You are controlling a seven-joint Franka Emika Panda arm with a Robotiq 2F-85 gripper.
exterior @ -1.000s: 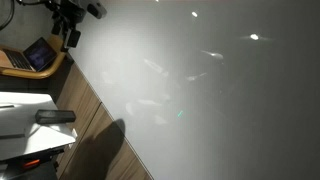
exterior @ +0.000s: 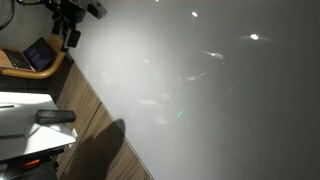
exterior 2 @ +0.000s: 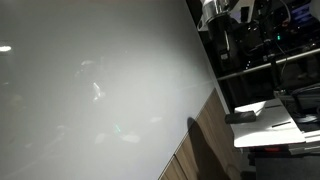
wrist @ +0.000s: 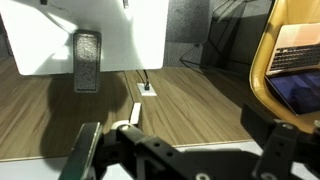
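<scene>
My gripper point(exterior: 84, 25) hangs at the upper left of exterior view 1, above the wood strip by the big grey-white board point(exterior: 200, 90). Its two dark fingers stand well apart, and nothing shows between them. In the wrist view those fingers point(wrist: 84, 146) reach in from the bottom edge. A dark oblong block point(wrist: 87, 62), perhaps an eraser, lies away from the gripper, partly over the edge of a white surface point(wrist: 130, 50). The same block point(exterior 2: 240, 117) is at the right in exterior view 2.
A small white stick-like piece point(wrist: 135, 113) and a white tag with a dark cord point(wrist: 147, 88) are near the wood-grain surface point(wrist: 190, 115). An orange-brown chair point(wrist: 262, 70) holds an open laptop point(wrist: 297, 60). The board is bare apart from bright glints.
</scene>
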